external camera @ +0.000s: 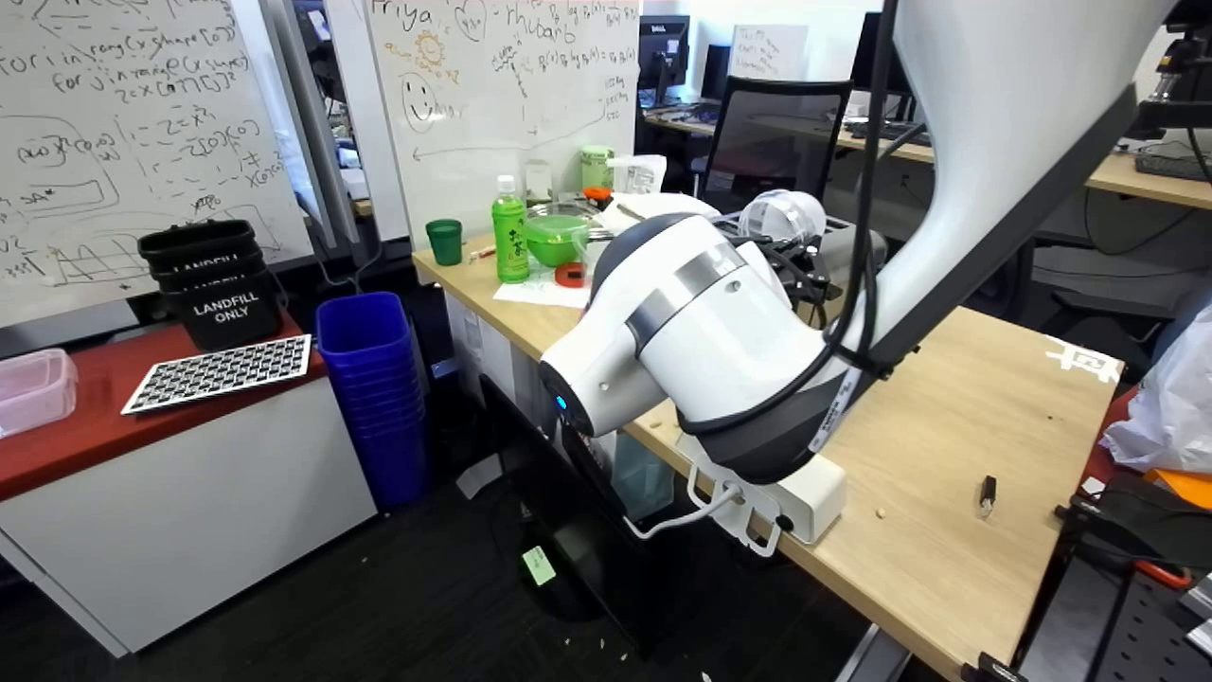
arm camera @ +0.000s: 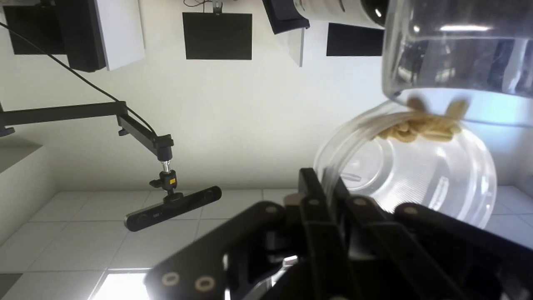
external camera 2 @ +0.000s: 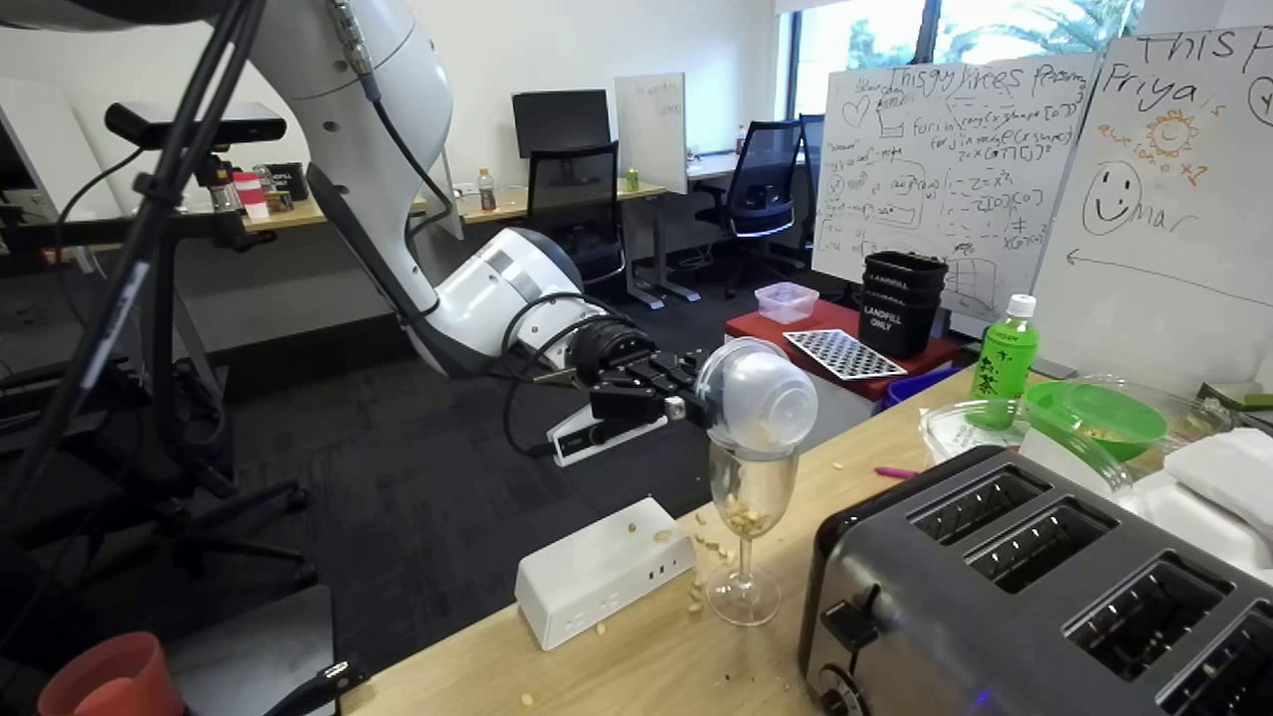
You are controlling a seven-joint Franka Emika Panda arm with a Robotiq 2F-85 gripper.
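My gripper point(external camera 2: 701, 388) is shut on the rim of a clear plastic tub point(external camera 2: 770, 404). The tub is tipped on its side directly over the mouth of a stemmed glass point(external camera 2: 754, 483). Beige nut-like pieces point(external camera 2: 747, 520) lie in the bottom of the glass, which stands upright near the table edge. In the wrist view, the fingers point(arm camera: 312, 192) pinch the tub's wall, and several pieces point(arm camera: 424, 129) gather along its lower-hanging rim beside the glass point(arm camera: 459, 55). Whether tub and glass touch is unclear.
Close beside the glass are a white power box point(external camera 2: 603, 573) and a dark toaster point(external camera 2: 955, 573). Loose pieces are scattered on the table point(external camera 2: 644, 668). A green bottle point(external camera 2: 1004, 358) and green bowl point(external camera 2: 1095, 412) stand farther along the table.
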